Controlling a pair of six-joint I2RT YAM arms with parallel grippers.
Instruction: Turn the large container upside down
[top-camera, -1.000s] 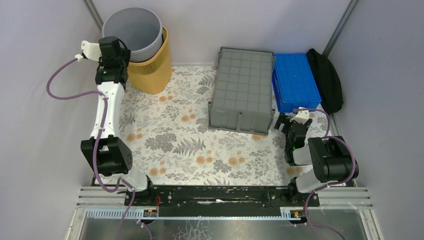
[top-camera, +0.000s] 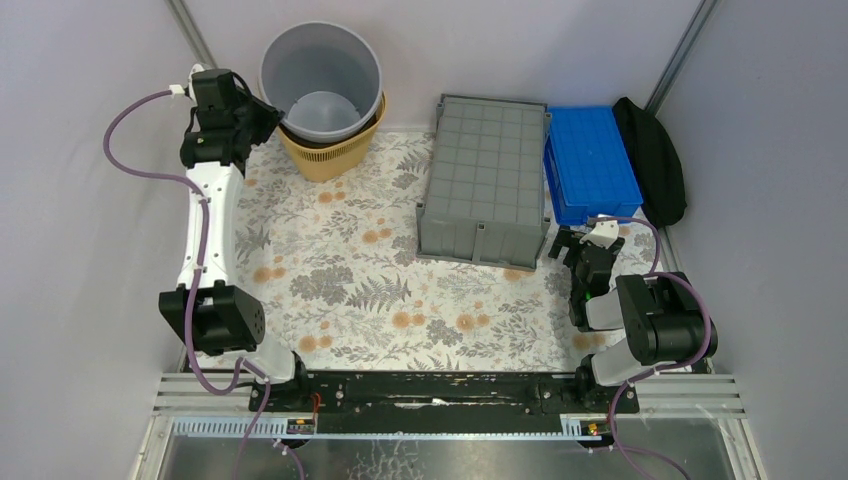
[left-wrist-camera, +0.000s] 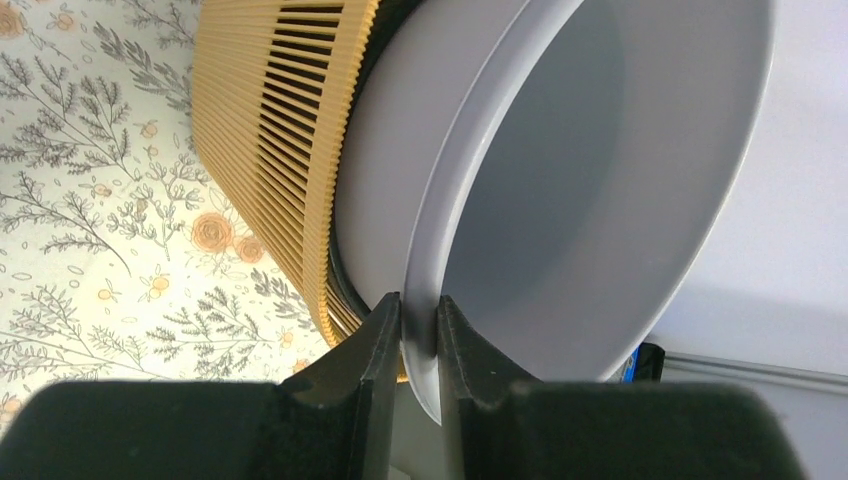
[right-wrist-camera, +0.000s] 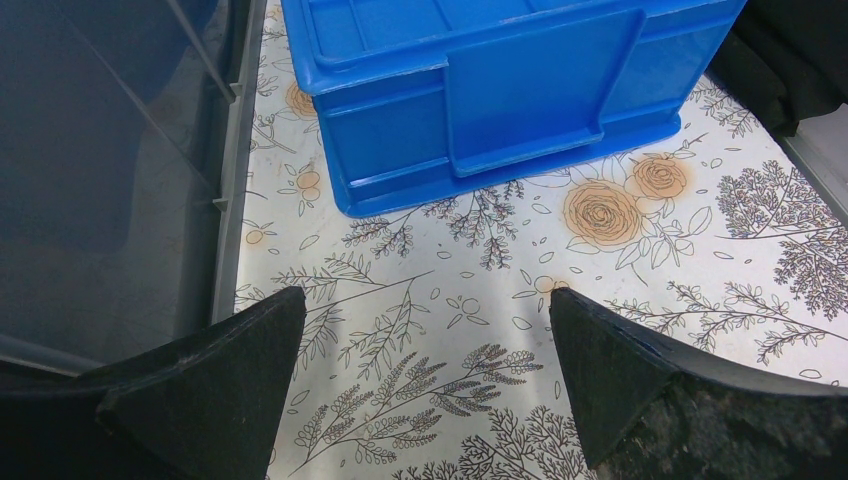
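In the top view a grey round bin (top-camera: 322, 65) leans in the back left corner, its mouth up and tilted, partly inside a yellow slatted basket (top-camera: 335, 158). My left gripper is shut on the bin's rim, one finger (left-wrist-camera: 384, 335) on either side of the wall. A big grey crate (top-camera: 485, 165) stands bottom up in the middle, and a blue crate (top-camera: 597, 165) lies bottom up beside it. My right gripper (top-camera: 566, 242) is open in front of the blue crate, only patterned cloth between its fingers.
A black bag (top-camera: 650, 160) rests against the right wall, beside the blue crate. Patterned cloth (top-camera: 370, 280) lies bare in front of the basket and the grey crate. Walls close off the back and both sides.
The grey bin has shifted right and tipped back more upright, with my left gripper on its rim. The basket has moved right too and shows less of its side. The right arm has stayed still.
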